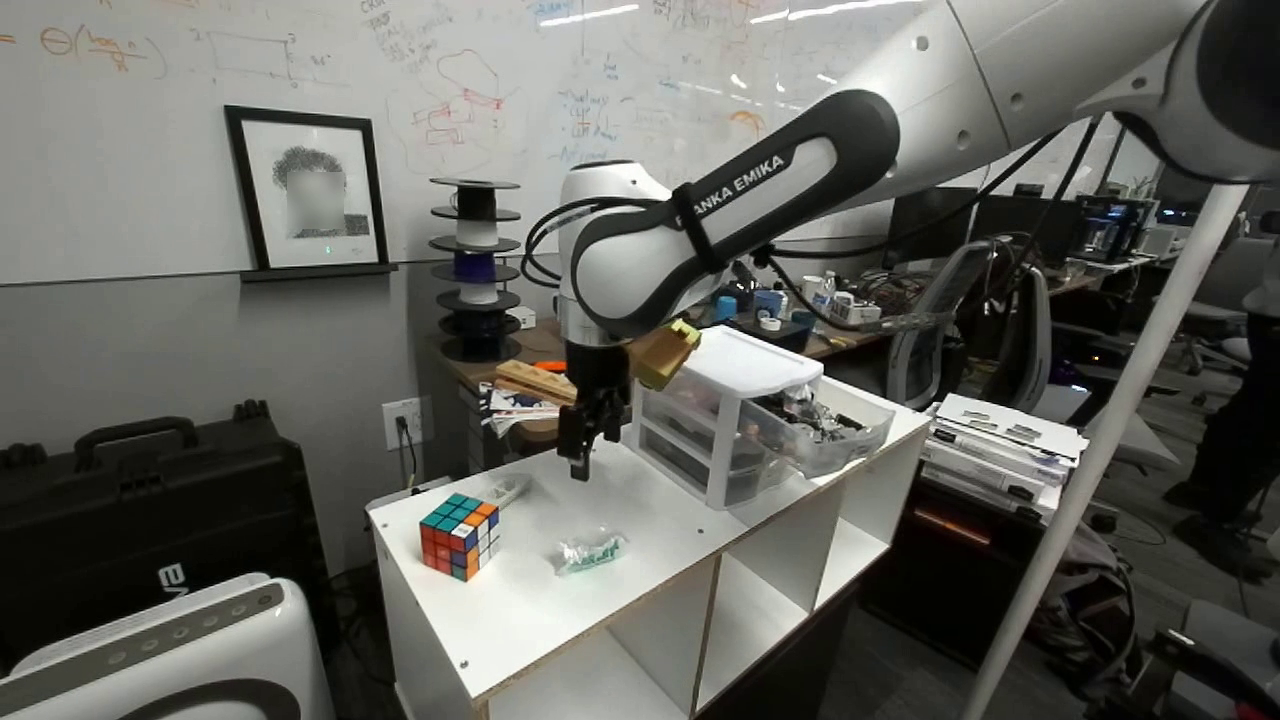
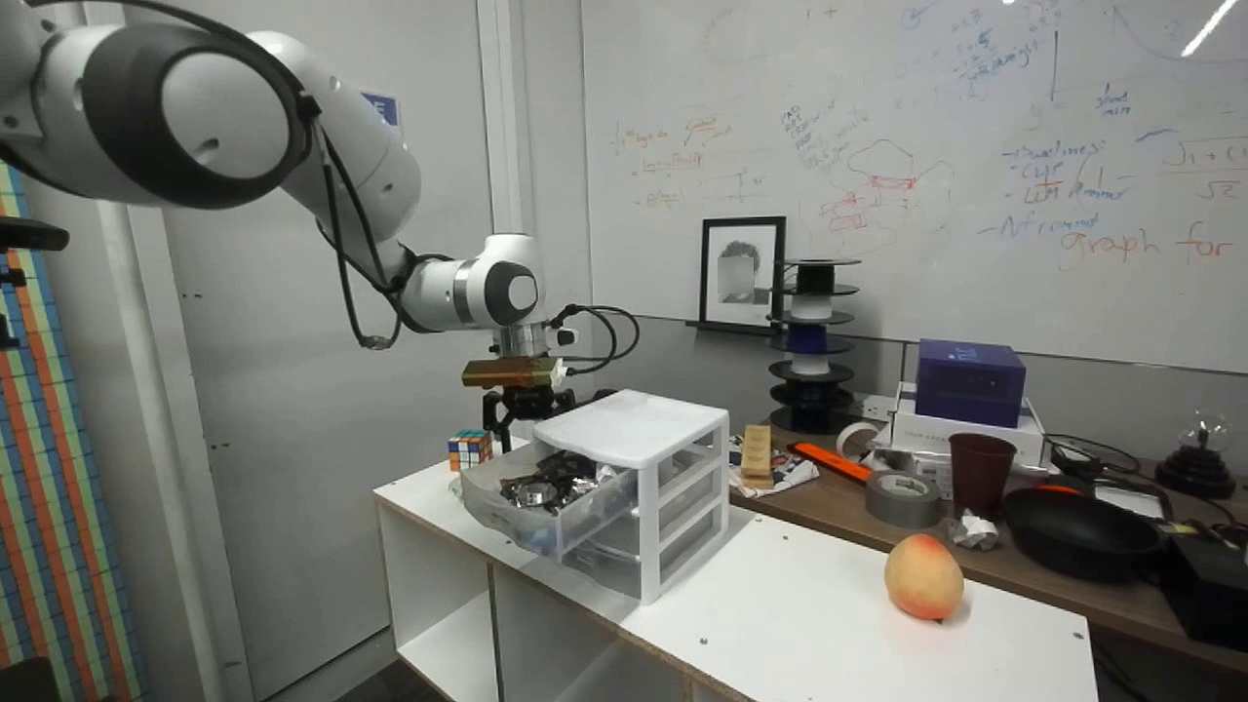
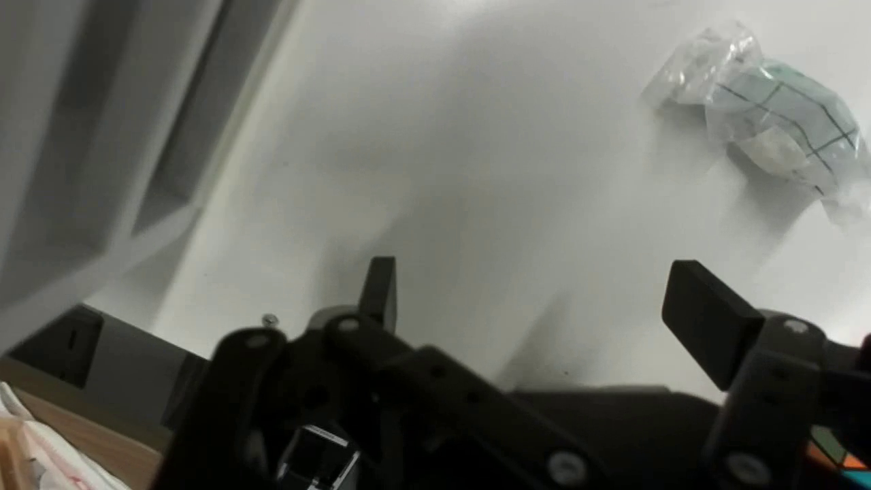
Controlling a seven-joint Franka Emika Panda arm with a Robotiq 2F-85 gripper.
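My gripper is open above the white shelf top, its two black fingers wide apart and only bare surface showing between them. A crumpled clear bag with green print lies on the shelf in front of the gripper; the wrist view has this bag at the upper right, outside the fingers. Left of it in exterior view 1 sits a Rubik's cube. Behind the cube is a small pale object, hard to make out. The white drawer unit stands beside the gripper, its top drawer pulled out.
The pulled-out drawer holds dark and shiny bits. A peach rests on the shelf beyond the drawer unit. Behind, a brown desk carries tape, a cup and a pan. Around the bag the shelf top is clear.
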